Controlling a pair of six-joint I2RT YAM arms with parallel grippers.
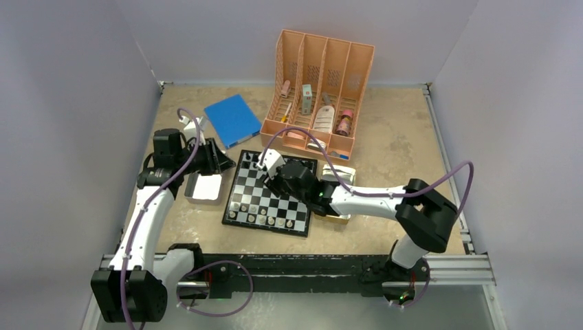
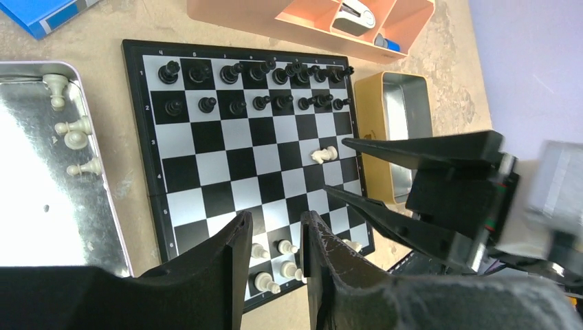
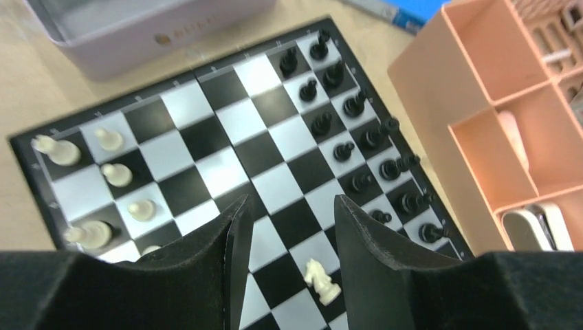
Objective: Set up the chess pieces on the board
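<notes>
The chessboard (image 1: 245,180) lies mid-table. Two rows of black pieces (image 2: 207,104) stand along its far side; white pieces (image 3: 118,174) stand on the near side. One white piece (image 2: 324,155) lies tipped over on the board, towards the right. Above the board, my right gripper is parted with a white piece on the squares seen between its fingers. My left gripper is also parted and empty, beside the board's left edge in the top view. Several white pieces (image 2: 84,168) lie in the grey tray (image 2: 110,213) left of the board.
Behind the board stands an orange divided organizer (image 1: 273,129) holding small items. A blue box (image 1: 234,118) lies at the back left. Right of the board is a yellowish tin (image 2: 375,113), partly behind the right arm. The table's right side is otherwise clear.
</notes>
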